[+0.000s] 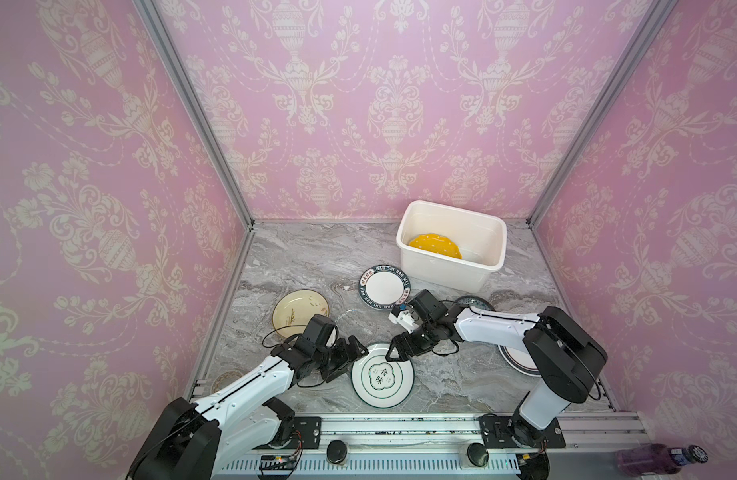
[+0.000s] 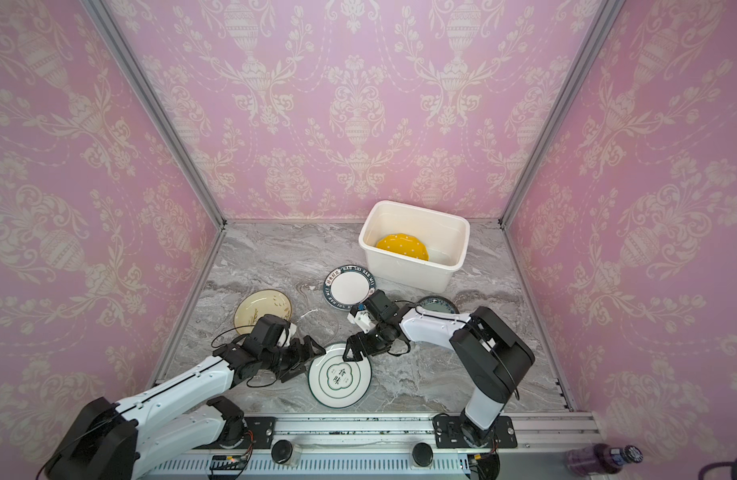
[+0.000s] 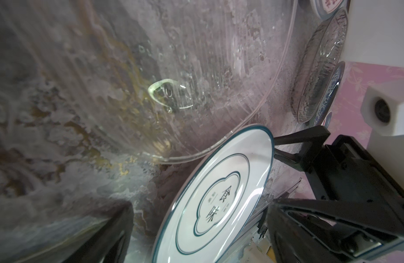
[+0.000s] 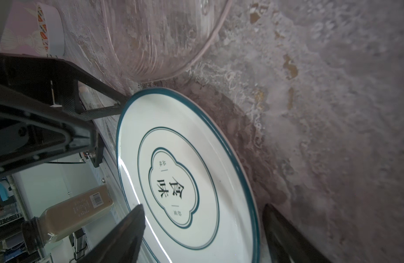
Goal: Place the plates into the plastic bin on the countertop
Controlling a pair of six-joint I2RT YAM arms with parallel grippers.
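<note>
The white plastic bin (image 1: 448,268) stands at the back right with a yellow plate (image 1: 432,244) inside. A white green-rimmed plate (image 1: 382,388) lies front centre. My left gripper (image 1: 348,349) is at its upper-left edge and my right gripper (image 1: 398,348) at its upper-right edge; both look open, fingers empty. In the right wrist view the plate (image 4: 184,219) lies close to the fingertips. A dark-bordered plate (image 1: 384,284) lies in front of the bin, a beige plate (image 1: 292,304) at left, other plates (image 1: 516,362) at right, partly hidden by the right arm.
Transparent dishes show in both wrist views, such as a clear dish (image 3: 320,61) beyond the green-rimmed plate. The back-left countertop (image 1: 296,248) is bare. Pink patterned walls enclose the back and both sides.
</note>
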